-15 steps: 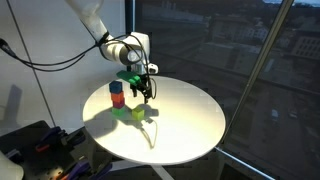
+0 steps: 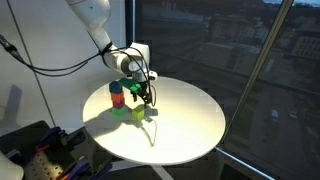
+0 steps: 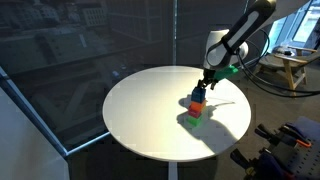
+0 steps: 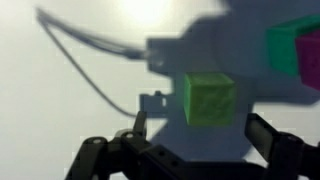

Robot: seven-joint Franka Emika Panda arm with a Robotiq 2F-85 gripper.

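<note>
A light green cube [image 4: 210, 98] lies on the white table, by itself, in the wrist view; the same cube [image 2: 138, 114] is in front of the stack's right side in exterior view 1. My open gripper hangs above it, one finger to each side in that view, with nothing held. Beside the cube stands a stack with a blue block [image 2: 116, 87] on top, a red block [image 2: 118, 100] under it and a green block [image 2: 118, 112] at the bottom. In exterior view 2 the stack hides the loose cube.
The stack is close on the cube's right in the wrist view, where the green block [image 4: 290, 45] and the red block [image 4: 311, 60] show. Much of the round white table [image 2: 190, 125] is bare. Cables loop around the arm.
Over the last second the arm and gripper have come down toward the loose cube. The cube and the stack have stayed where they were.
</note>
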